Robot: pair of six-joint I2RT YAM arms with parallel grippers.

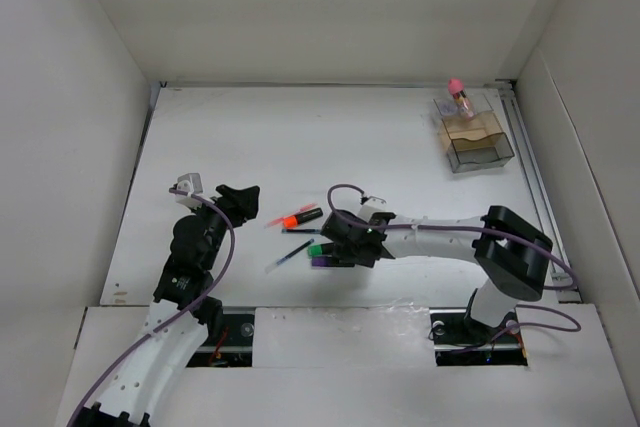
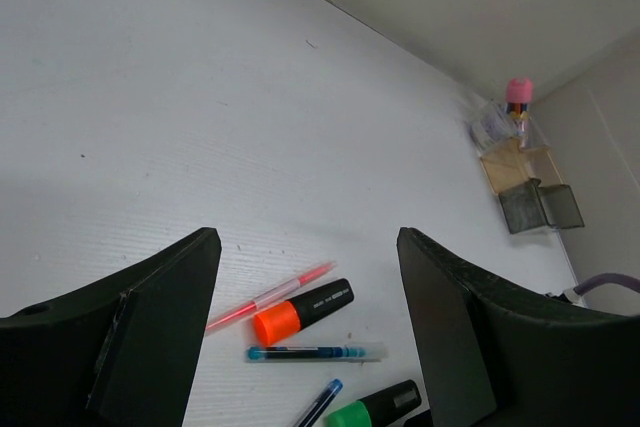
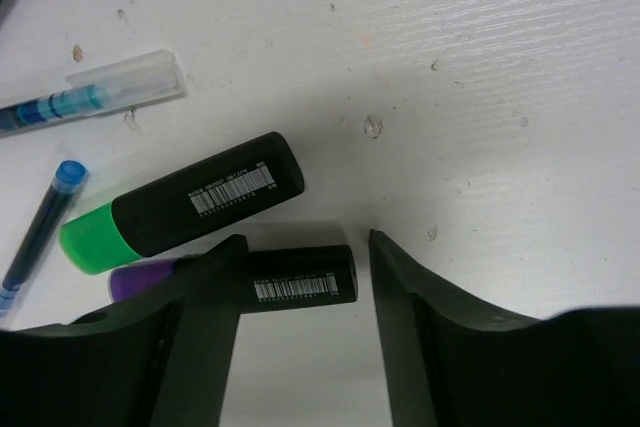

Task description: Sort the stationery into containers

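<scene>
In the right wrist view my right gripper is low over the table, fingers apart around the end of a purple-capped black highlighter point(image 3: 295, 287). Above that lies a green highlighter point(image 3: 207, 195), with blue pens point(image 3: 40, 227) to its left. An orange highlighter point(image 2: 304, 309), a red pen point(image 2: 260, 302) and a cyan pen point(image 2: 300, 354) lie mid-table. My left gripper hangs open at the left, holding nothing. A divided container point(image 1: 475, 152) stands at the back right with a pink-topped item point(image 1: 458, 94) in it.
The back and left of the white table point(image 1: 280, 137) are otherwise clear. Walls bound it at back and sides, and its front edge lies just below the right arm's gripper.
</scene>
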